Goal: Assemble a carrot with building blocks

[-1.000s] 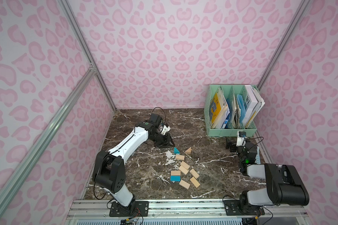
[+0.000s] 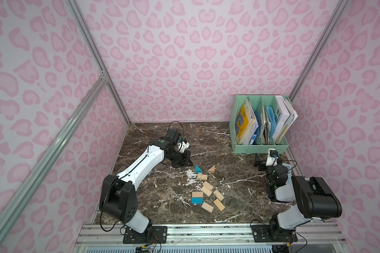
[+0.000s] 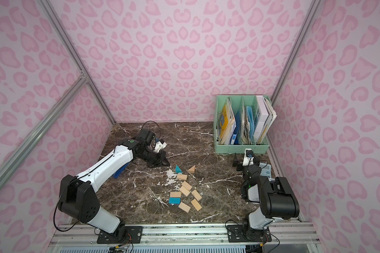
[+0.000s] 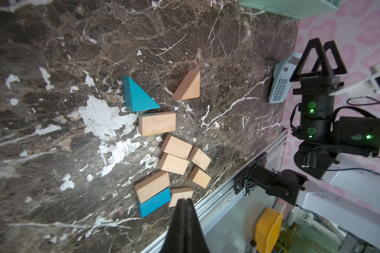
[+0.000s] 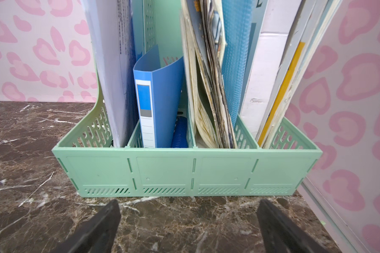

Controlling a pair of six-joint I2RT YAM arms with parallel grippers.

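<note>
Several wooden blocks lie loose mid-table, among them a wooden rectangle [image 4: 157,123] touching or nearly touching the blue triangle [image 4: 138,97]. Just right of that triangle is a wooden triangle [image 4: 188,85]. Nearer the front, a wooden block [image 4: 152,186] lies flush along a blue rectangle [image 4: 155,202]. My left gripper [image 2: 190,163] hovers left of the blue triangle, shut with nothing between its fingers. At the right side of the table my right gripper is spread open and empty, facing the organizer.
A green organizer [image 5: 190,172] full of folders and papers stands at the back right. A grey keypad-like device [image 4: 282,80] lies under the right arm. Behind the blocks the table [image 2: 209,139] is clear.
The left gripper has drawn slightly left, and the right arm has shifted a little, its elbow moving left and upward in view. The blocks lie where they were.
</note>
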